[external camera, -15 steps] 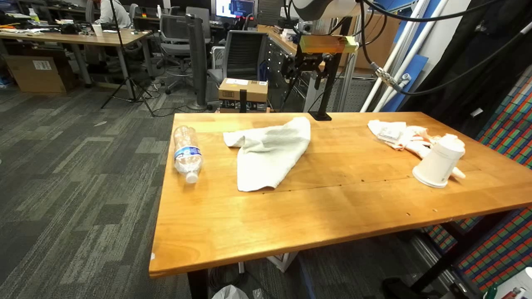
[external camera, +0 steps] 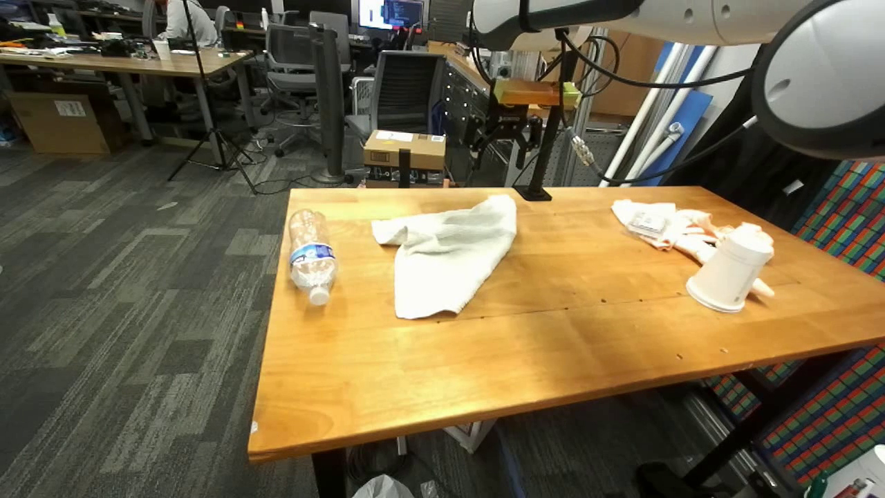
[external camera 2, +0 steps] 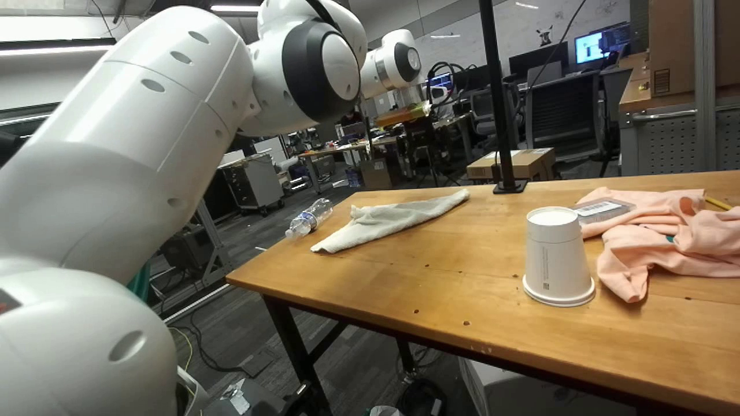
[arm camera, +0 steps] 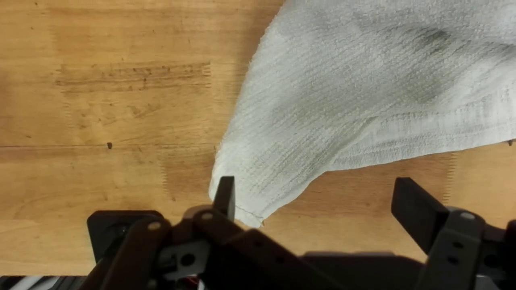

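Observation:
A white towel (external camera: 458, 257) lies rumpled on the wooden table, one side folded over itself; the wrist view shows part of its cloth (arm camera: 309, 111) up close. My gripper is open, its fingers wide apart with nothing between them. In that view the left finger (arm camera: 225, 197) overlaps a narrow corner of the towel, while the right finger (arm camera: 418, 212) appears over bare wood. From outside, the gripper (external camera: 500, 149) hangs well above the tabletop, toward its back edge, clear of the cloth.
A clear plastic bottle (external camera: 312, 256) lies near the left edge. Over on the right are an upside-down white cup (external camera 2: 557, 256) and a peach cloth (external camera 2: 659, 232) with a small packet (external camera 2: 603, 209). A black post (external camera 2: 504, 104) rises at the back. Wood between towel and cup is bare.
The arm has come lower, and its large white link now fills the upper right of exterior view 1. My gripper sits slightly lower. Towel, bottle and cup look unmoved.

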